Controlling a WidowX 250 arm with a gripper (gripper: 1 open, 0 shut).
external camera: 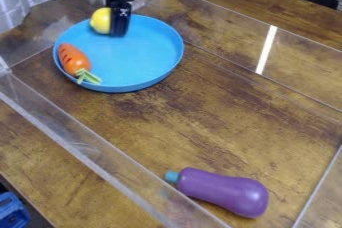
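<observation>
My black gripper (114, 17) reaches down from the top edge to the back of a blue plate (135, 57), shut on a yellow toy (100, 20) that sits at the plate's back rim; the fingers partly hide it. An orange toy carrot (75, 59) with green leaves lies on the left of the plate.
A purple toy eggplant (223, 190) lies at the front right. Clear walls border the wooden table (181, 122) at the left and right. The middle of the table is free, with a white strip (266, 48) at the right.
</observation>
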